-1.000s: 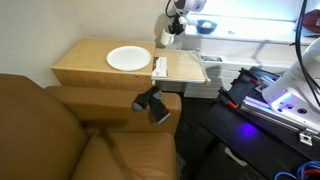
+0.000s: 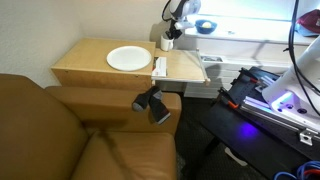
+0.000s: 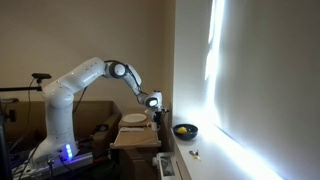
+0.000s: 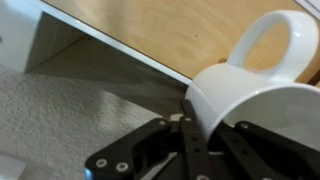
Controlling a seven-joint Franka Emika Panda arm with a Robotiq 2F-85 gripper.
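A white mug point(image 4: 225, 95) with a loop handle fills the upper right of the wrist view, and my gripper is shut on its near side. In exterior view 1 the same mug point(image 2: 166, 44) is at the back of the wooden surface point(image 2: 92, 65), just below and left of the gripper. Whether its base touches the wood cannot be told from here. Left of it, a round white plate point(image 2: 129, 58) lies flat on the wood.
A small white object point(image 2: 159, 68) stands by the front edge of the wood. A blue bowl point(image 2: 206, 27) sits on the ledge behind to the right. Dark objects point(image 2: 151, 104) lie on the brown sofa point(image 2: 120, 150) in front. Bare wood surrounds the plate.
The gripper and mug have come down a little toward the wood at the back. Plate, bowl and sofa items stay where they were.
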